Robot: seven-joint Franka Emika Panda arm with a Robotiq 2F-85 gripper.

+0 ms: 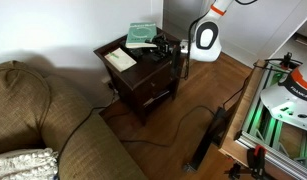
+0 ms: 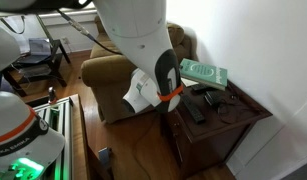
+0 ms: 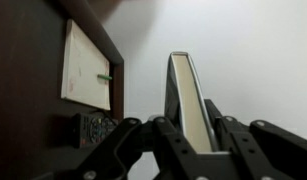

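A green book is raised above the dark cabinet, its cover facing up in exterior view 1. My gripper is at its right side, shut on the book. In the wrist view, the book's pale page edge stands between the two dark fingers. Exterior view 2 shows the green book over the back of the cabinet, with the arm covering much of the gripper. On the cabinet top lies a pale notebook, with a green pen on it in the wrist view.
A black device with buttons lies near the notebook. Other dark items rest on the cabinet top. The white wall rises close behind it. A brown sofa stands to the left, and a cable crosses the floor.
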